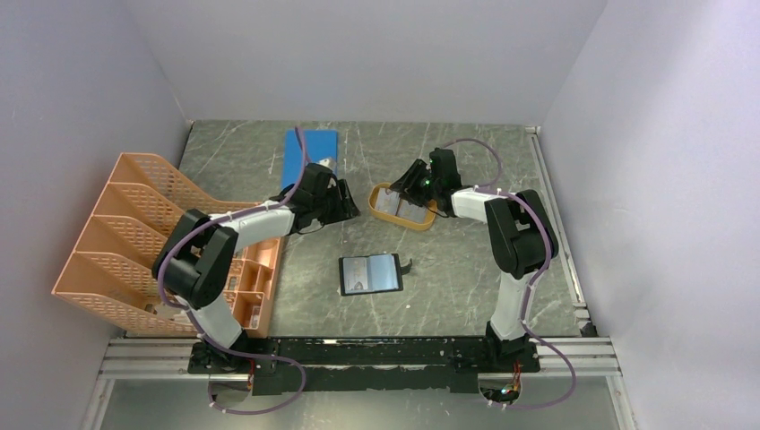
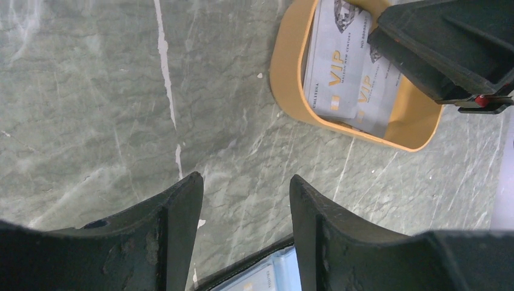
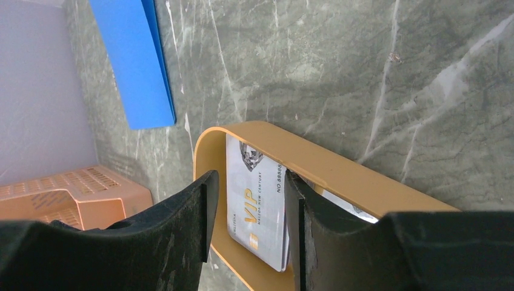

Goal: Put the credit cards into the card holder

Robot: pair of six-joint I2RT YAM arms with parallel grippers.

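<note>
White VIP cards (image 2: 335,73) lie in a shallow orange-tan tray (image 2: 291,76) right of the table's middle; the upper one overlaps another. Over that tray is my right gripper (image 1: 402,190), part open. In the right wrist view its fingers (image 3: 209,209) reach down around the upper card (image 3: 257,203), the right finger close to the card's edge; contact there cannot be told. My left gripper stands part open above bare table left of the tray, nothing between its fingers. Nearer the front, the card holder (image 1: 371,274) lies open, black outside with clear sleeves, a picture in its left one.
A peach organiser rack (image 1: 116,228) with several compartments fills the left side, under my left arm. A blue folder lies at the back left. Table to the right of the holder (image 1: 457,278) is clear.
</note>
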